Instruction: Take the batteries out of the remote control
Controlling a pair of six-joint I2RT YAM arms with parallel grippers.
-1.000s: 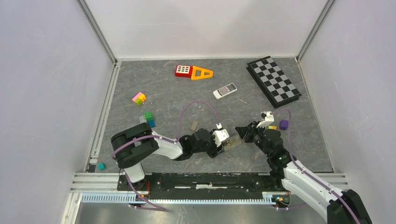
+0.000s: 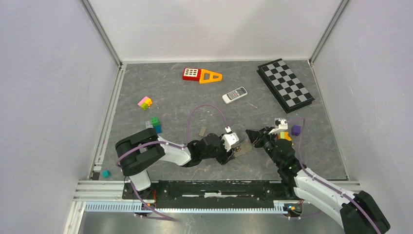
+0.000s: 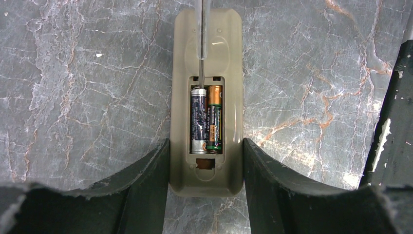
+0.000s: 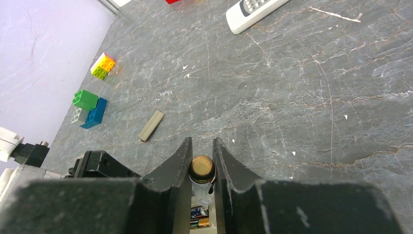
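Observation:
A beige remote control (image 3: pixel 229 131) lies back side up on the table, its battery compartment uncovered. My left gripper is shut on its lower sides. Side by side in the compartment are a dark battery (image 3: pixel 198 119) with silver ends and a copper-topped battery (image 3: pixel 214 119). In the right wrist view, my right gripper is shut on a screwdriver, whose handle end (image 4: pixel 202 166) shows between the fingers. The screwdriver's thin metal shaft (image 3: pixel 201 73) reaches down to the dark battery's upper end; whether the tip touches it I cannot tell.
The loose battery cover (image 2: pixel 202 131) rests behind the left gripper. A white remote (image 2: pixel 234 94) and a checkered board (image 2: pixel 286 85) lie farther back. Toy blocks (image 2: pixel 154 124) sit at the left, and a purple block (image 2: pixel 296 130) beside the right arm.
My right gripper has shifted slightly to and fro above the remote's end. The left arm and the beige remote look unmoved.

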